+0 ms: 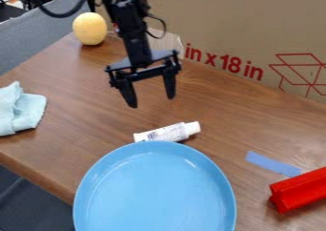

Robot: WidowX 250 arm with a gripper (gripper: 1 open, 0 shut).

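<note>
My black gripper (151, 92) hangs open above the wooden table in the upper middle, nothing between its fingers. Below it, a white tube (163, 134) with printed label lies on the table, just behind a large light-blue plate (152, 197) at the front.
A red object (299, 189) lies at the right edge, near a blue tape strip (273, 164). A light-teal cloth (15, 111) lies on the left, a yellow egg-shaped object (90, 27) at the back left. Cardboard (254, 25) walls the back. The table's middle-left is clear.
</note>
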